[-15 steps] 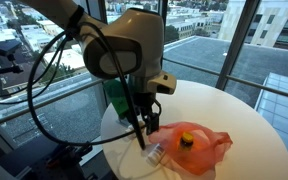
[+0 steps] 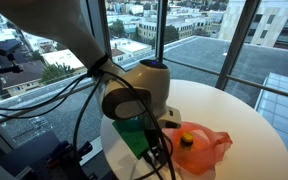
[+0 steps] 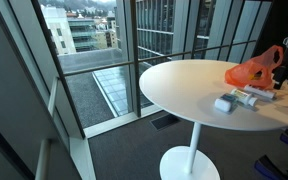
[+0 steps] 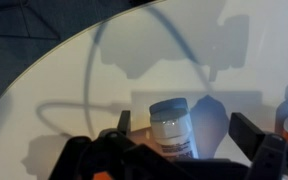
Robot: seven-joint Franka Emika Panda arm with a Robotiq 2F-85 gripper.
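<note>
In the wrist view, a small whitish bottle (image 4: 172, 128) with a dark grey cap lies or stands on the table between my open fingers, apart from both; its lower end is cut off by my hand. My gripper has a clear gap on each side of it. From exterior view 1, the gripper (image 2: 160, 158) is low over the table beside an orange-red bag (image 2: 206, 150), its tips mostly hidden by the arm and cables. A dark-and-yellow round thing (image 2: 187, 139) shows at the bag. The gripper (image 3: 280, 76) is only partly seen in exterior view 2.
The white round table (image 3: 179, 85) is bare over its far side. Exterior view 2 shows a pale blue-white item (image 3: 224, 103) near the table edge, beside other light-coloured items, with the orange bag (image 3: 249, 72) behind them. Loose cables hang around the arm.
The arm has come down towards the table and slightly right. A light-coloured item visible beside the bag earlier is now hidden behind the gripper. The bag has not visibly moved.
</note>
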